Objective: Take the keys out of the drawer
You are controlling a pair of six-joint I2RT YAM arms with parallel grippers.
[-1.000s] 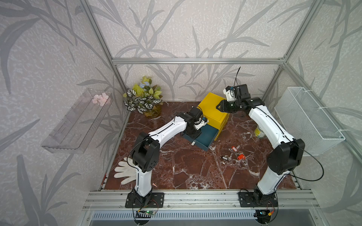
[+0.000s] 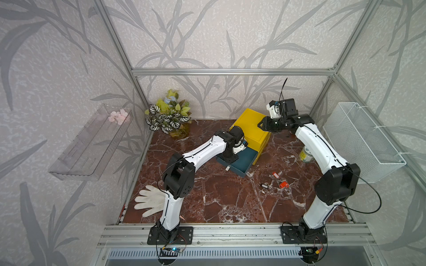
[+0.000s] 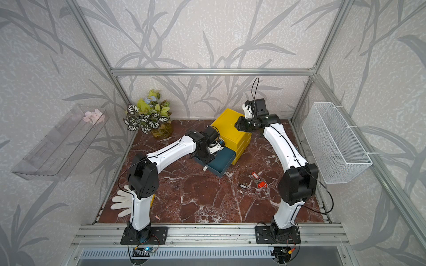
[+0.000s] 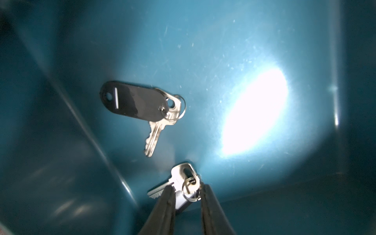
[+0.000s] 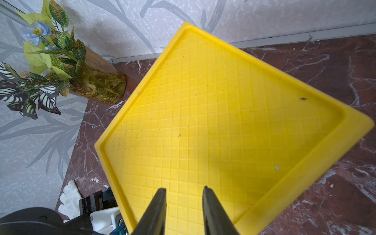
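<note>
The teal drawer [image 2: 246,164] is pulled out from the yellow cabinet [image 2: 248,119]. Inside, in the left wrist view, a key with a black tag [image 4: 133,99] lies mid-drawer, and a second key on a ring [image 4: 180,174] lies lower. My left gripper is down in the drawer, part open, its fingertips either side of this second key's ring and tag; whether it touches them I cannot tell. My right gripper is open above the cabinet's top, nothing between its fingers.
Several small red and dark items [image 2: 284,184] lie on the table right of the drawer. A plant [image 2: 170,115] stands at back left, a glove [image 2: 148,199] at front left, a can [image 2: 305,155] at right. The front middle is clear.
My left arm has moved slightly to the right over the drawer. The right arm has shifted very slightly to the right.
</note>
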